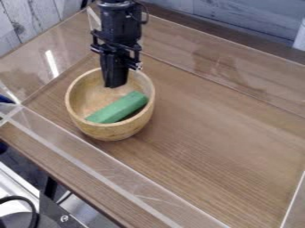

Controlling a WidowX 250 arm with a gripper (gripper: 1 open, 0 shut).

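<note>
My black gripper [116, 76] points down over the back part of a round wooden bowl [99, 129], its fingertips shut at about rim height. Inside the bowl, toward the front right, a green oblong block [117, 108] lies diagonally. I see nothing between the fingers, though their tips are small and dark.
The wooden table [212, 137] is clear to the right of the bowl. A clear plastic edge crosses the table's left front. A black cable [30, 205] lies at the lower left, and a grey panelled wall stands behind.
</note>
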